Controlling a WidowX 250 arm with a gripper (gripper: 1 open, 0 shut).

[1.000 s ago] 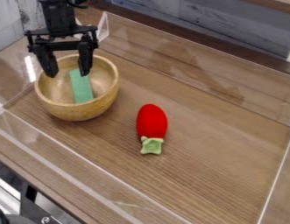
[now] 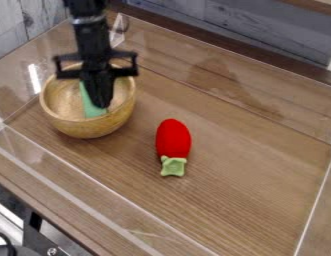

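My black gripper [image 2: 96, 68] reaches down from the top over a yellow bowl [image 2: 112, 123] at the left, its tips blurred above the bowl's inside. A green piece [image 2: 90, 101] lies in the bowl, partly hidden under the gripper. Whether anything is between the fingers is hard to tell. A red vegetable-like object [image 2: 173, 137] with a green leafy end lies on the table to the right of the bowl.
The wooden table [image 2: 255, 140] is clear across the right and the front. A pale wall stands at the upper left, close to the bowl and the arm.
The gripper has moved right, to above the middle of the bowl and the green piece, and is now blurred. The bowl and red object look unmoved.
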